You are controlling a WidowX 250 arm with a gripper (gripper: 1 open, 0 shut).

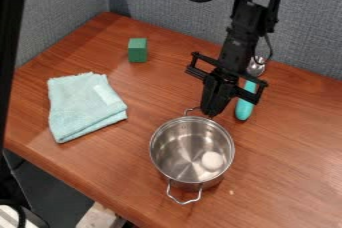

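Observation:
My black gripper point(214, 106) hangs low just behind a steel pot point(183, 169), its tip close to the pot's far handle; whether it is open or shut is unclear. The pot has two wire handles and a small pale round patch or object inside. A turquoise elongated object point(245, 108) lies behind the gripper on the right, with a silvery item point(258, 65) beyond it, partly hidden by the arm.
A folded pale cloth point(83, 105) lies on the left of the wooden table, and a green block point(138, 50) stands at the back left. The table's right front is clear. Grey padded walls border the back.

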